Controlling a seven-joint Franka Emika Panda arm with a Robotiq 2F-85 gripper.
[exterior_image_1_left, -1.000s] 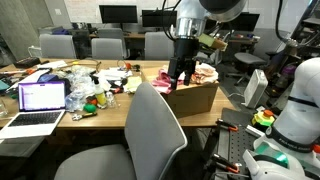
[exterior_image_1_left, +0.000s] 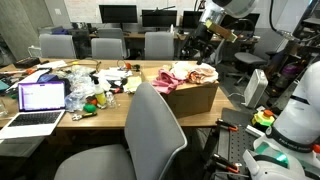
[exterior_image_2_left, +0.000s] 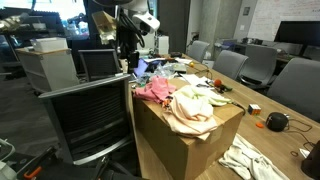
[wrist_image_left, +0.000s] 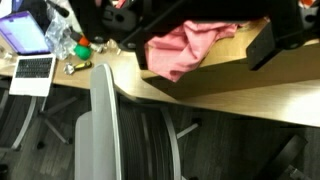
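Note:
My gripper (exterior_image_1_left: 184, 52) hangs beneath the raised arm, above the near side of the cloth-covered box, pointing down. In the second exterior view the gripper (exterior_image_2_left: 128, 66) is over the back of the chair (exterior_image_2_left: 85, 110), apart from the cloths. The wrist view shows its dark fingers (wrist_image_left: 285, 32) spread wide at the upper edge, with nothing held. A pink cloth (wrist_image_left: 185, 50) appears below the gap between them, hanging over the box edge. That pink cloth (exterior_image_2_left: 155, 90) lies beside a pale peach cloth (exterior_image_2_left: 192, 112) draped over the box corner.
A grey chair (exterior_image_1_left: 155, 130) stands close in front of the table. The laptop (exterior_image_1_left: 42, 101) and several small items occupy the table's left part. White cloth (exterior_image_2_left: 245, 158) lies near the box's foot. Bare tabletop (exterior_image_1_left: 85, 121) shows along the front edge.
My arm and gripper have risen and moved back from the near side, towards the box's far side. The cloths and chair look the same.

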